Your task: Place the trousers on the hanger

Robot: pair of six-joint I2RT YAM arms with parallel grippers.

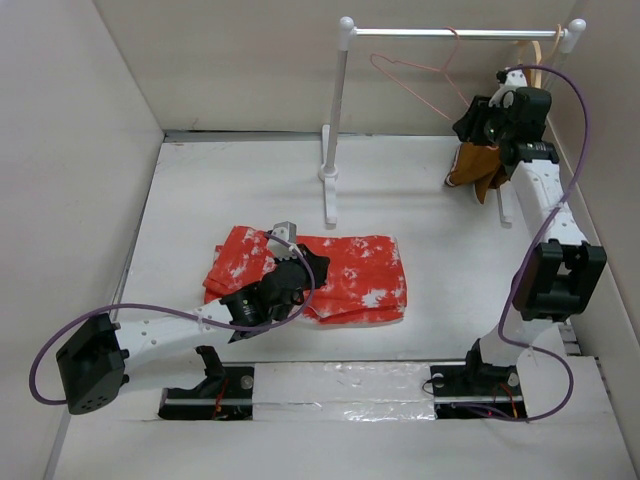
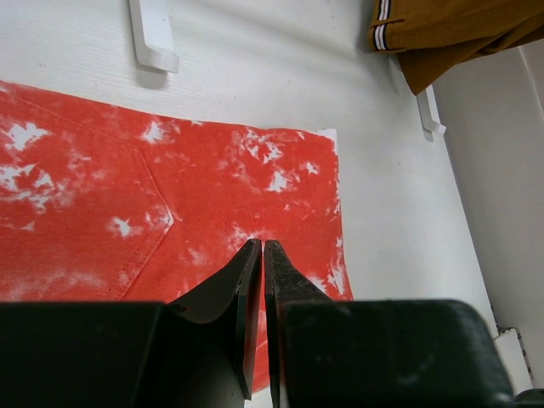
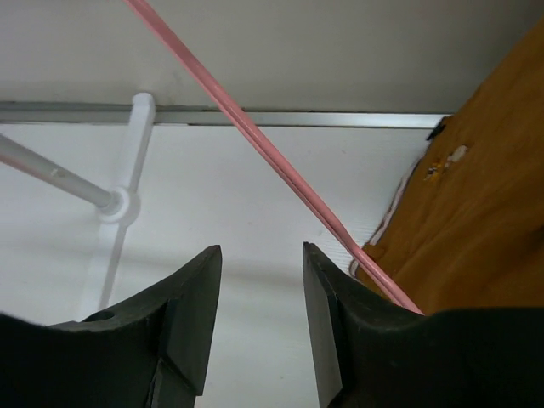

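Red trousers with white blotches [image 1: 365,275] lie flat on the table, and their cloth [image 2: 289,195] fills much of the left wrist view. Over them my left gripper [image 1: 324,264] is shut, with nothing showing between its fingertips. A thin pink hanger [image 1: 408,65] hangs from the rail, tilted. My right gripper [image 1: 462,130] is at the hanger's right lower part. In the right wrist view the pink hanger bar [image 3: 272,157] runs diagonally beyond the fingers and passes behind the right one [image 3: 321,297]. The fingers there are apart, and the gap between them looks empty.
Brown trousers [image 1: 474,172] hang at the rack's right end, close behind my right gripper. The white rail [image 1: 450,33] spans the top. A rack foot [image 1: 330,195] stands behind the red trousers. Table space to their right is clear.
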